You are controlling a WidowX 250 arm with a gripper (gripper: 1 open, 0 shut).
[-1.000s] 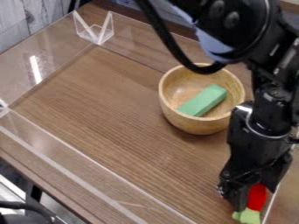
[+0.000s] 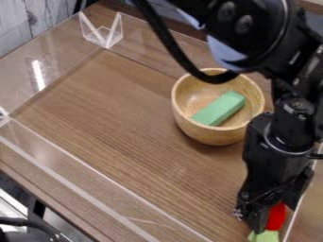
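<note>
My black gripper (image 2: 258,212) is low at the right front, over a red object (image 2: 278,215) and a light green piece (image 2: 263,236) just below it. The fingers surround the red object; whether they touch or hold it I cannot tell. A tan wooden bowl (image 2: 197,98) with a green block (image 2: 221,108) inside sits behind the gripper, toward the back right.
The left and middle of the wooden table (image 2: 113,132) are clear. A clear bracket (image 2: 104,28) stands at the back left. Clear strips run along the left edge.
The gripper has shifted very slightly over the red object and green piece. The bowl and its block are unchanged.
</note>
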